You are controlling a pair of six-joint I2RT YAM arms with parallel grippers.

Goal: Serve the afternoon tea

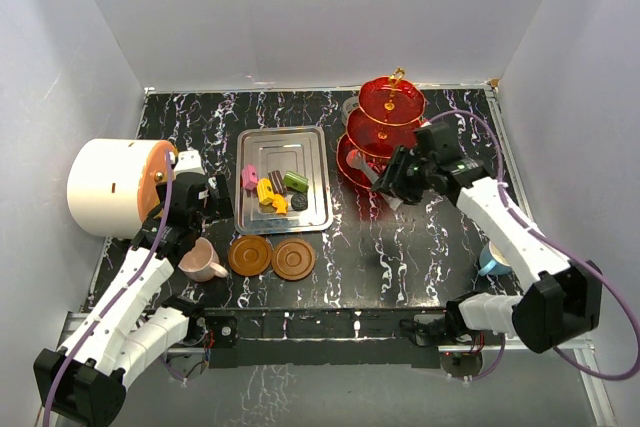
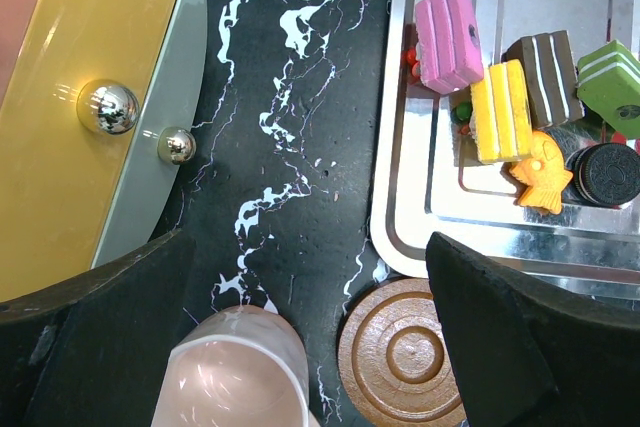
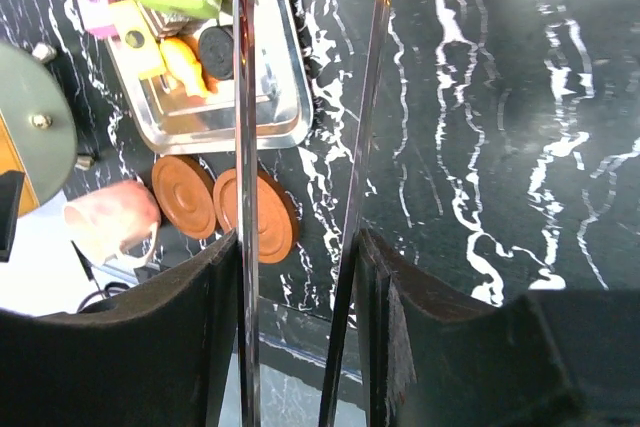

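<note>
My right gripper (image 1: 396, 179) is closed round long metal tongs (image 3: 247, 147), one finger against each arm. In the top view, the tips of the tongs (image 1: 362, 165) are over the lowest red plate of the tiered stand (image 1: 384, 137); I cannot tell if anything is between them. A steel tray (image 1: 313, 147) holds a pink cake (image 2: 447, 39), a yellow cake (image 2: 500, 112), a brown cake (image 2: 545, 75), a green cake (image 2: 610, 85), an orange fish-shaped piece (image 2: 543, 175) and a dark round cookie (image 2: 609, 175). My left gripper stands open and empty above the table.
A white dispenser (image 1: 105, 187) with an orange face lies at the left, and a pink cup (image 1: 203, 261) is below it. Two brown coasters (image 1: 250, 255) sit in front of the tray. Partly behind the right arm is a blue cup (image 1: 492, 261). The front-centre tabletop is clear.
</note>
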